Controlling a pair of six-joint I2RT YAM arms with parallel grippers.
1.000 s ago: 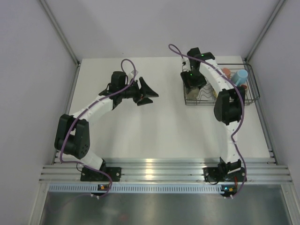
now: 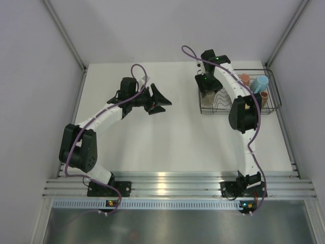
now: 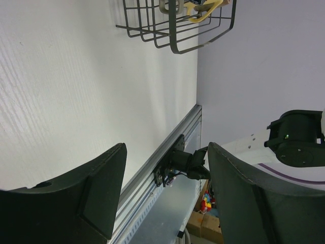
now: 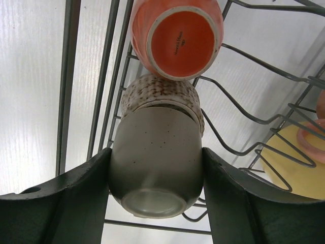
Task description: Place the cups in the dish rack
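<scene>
A grey-white cup [image 4: 156,152] sits between the fingers of my right gripper, which is shut on it, its base facing the wrist camera. It is at the left end of the dish rack [image 2: 223,110], close to the rack's wires. Touching or nearly touching it is a speckled brown-and-white cup [image 4: 162,89], and beyond that an orange cup [image 4: 182,43] lies in the rack. Over bare table, left of the rack, my left gripper [image 2: 160,101] stands open and empty.
Toward the rack's right end are a light blue cup [image 2: 260,84], an orange-brown cup [image 2: 245,79] and a brown cup [image 2: 264,97]. A yellow item [image 4: 294,162] lies beyond the wires. The table's left and middle [image 2: 172,142] are clear.
The right arm has shifted slightly left and toward the back, with its gripper staying over the rack's left end. My left arm has not moved.
</scene>
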